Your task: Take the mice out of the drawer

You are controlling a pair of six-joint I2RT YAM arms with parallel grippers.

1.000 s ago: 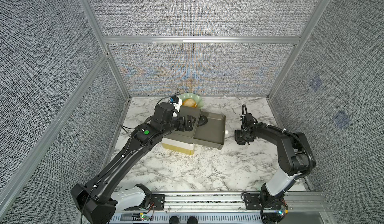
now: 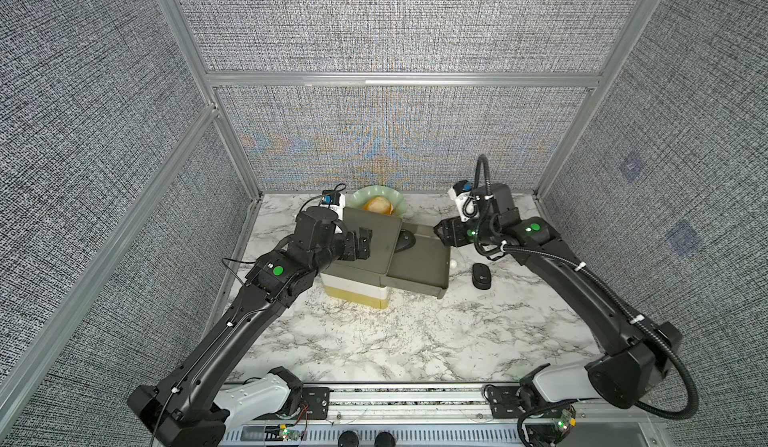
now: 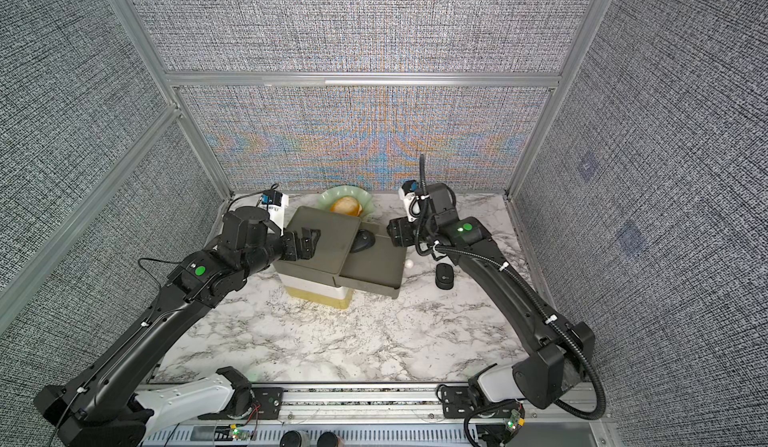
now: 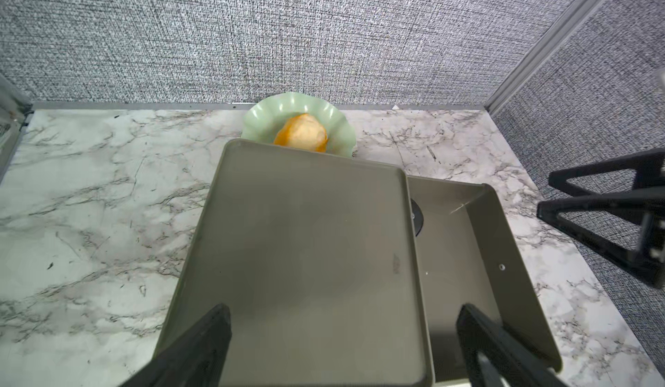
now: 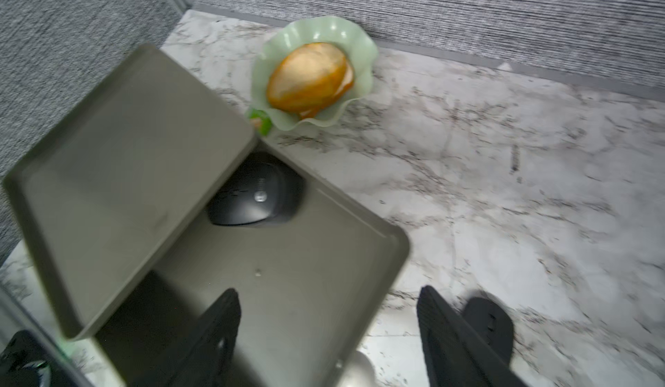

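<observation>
The drawer [image 5: 291,276] stands pulled out to the right of its brown-topped box [image 4: 304,262]. A black mouse [image 5: 253,189] lies in its back corner, partly under the box's top edge. Another black mouse [image 2: 481,276] rests on the table to the right of the drawer. Above the drawer's right side hangs my right gripper, its fingers [image 5: 211,338] apart and nothing between them. My left gripper is over the box top, open and empty, with its fingers [image 4: 201,349] spread wide.
A green scalloped bowl [image 5: 363,54] holding a bread-like item [image 5: 311,79] stands behind the box. A white knob [image 2: 453,264] sticks out at the drawer's front. The table's front and back right are clear.
My right arm has risen from the mouse on the table and swung left and back to the drawer, leaving that mouse there. My left gripper has shifted slightly left.
</observation>
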